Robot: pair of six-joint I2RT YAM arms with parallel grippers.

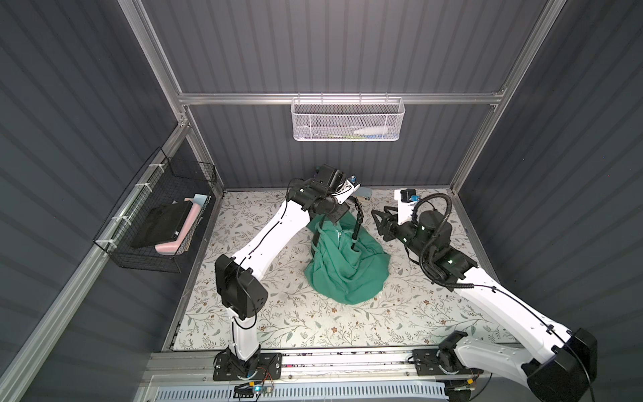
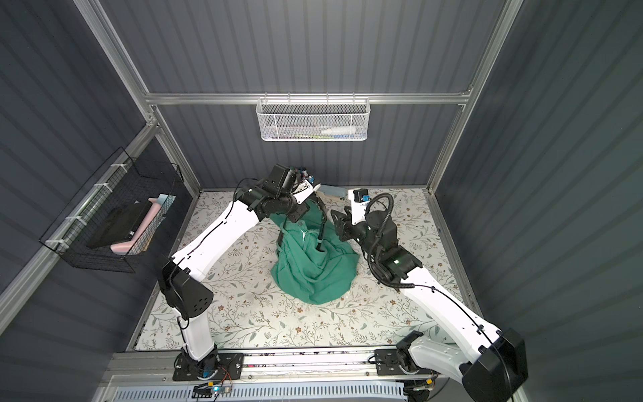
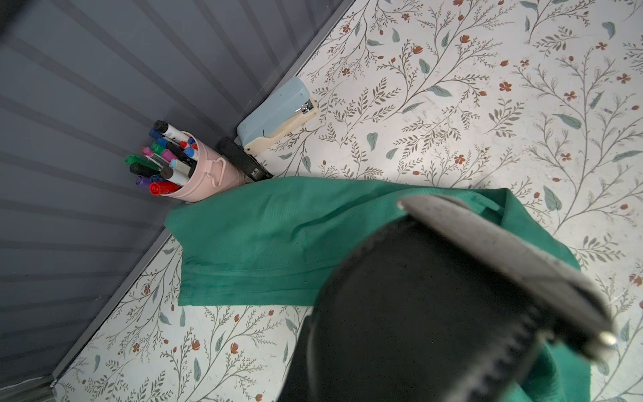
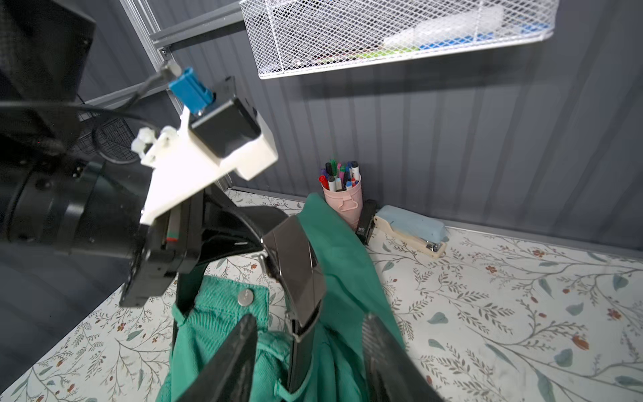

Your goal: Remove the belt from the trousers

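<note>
The green trousers (image 1: 348, 268) lie bunched in the middle of the table, one leg running toward the back wall. Their black belt (image 1: 358, 217) arches up from the waistband, its lower part passing into a green belt loop in the right wrist view. My left gripper (image 1: 343, 209) is shut on the belt above the trousers; its fingertips are mostly hidden. Close to the left wrist camera, the black strap and metal buckle (image 3: 502, 261) cover much of the cloth. To the right, apart from the belt, my right gripper stands open and empty.
A pink cup of markers (image 4: 345, 201), a black stapler-like object (image 4: 365, 221) and a light blue stapler (image 4: 412, 227) stand by the back wall. A white mesh basket (image 1: 347, 119) hangs above. The table's front and right are clear.
</note>
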